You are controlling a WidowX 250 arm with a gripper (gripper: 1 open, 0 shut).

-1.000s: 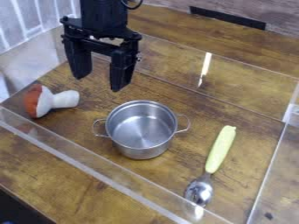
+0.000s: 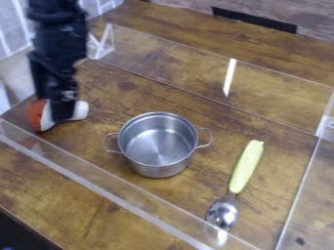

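Note:
The black gripper point(image 2: 62, 98) is at the upper left, blurred, above a red-and-white object point(image 2: 58, 113) that looks like a toy mushroom lying on its side; its fingertips are too blurred to tell their state or whether they touch it. A steel pot point(image 2: 158, 146) with two side handles stands in the middle of the wooden table point(image 2: 156, 59). A spoon point(image 2: 232, 195) with a pale yellow handle lies at the right.
Clear panels border the work area at the front and right. A thin white strip point(image 2: 229, 78) is at the back. The table behind the pot is clear.
The gripper has swept left and down from above the pot's back side toward the red-and-white object. The pot and spoon have not moved.

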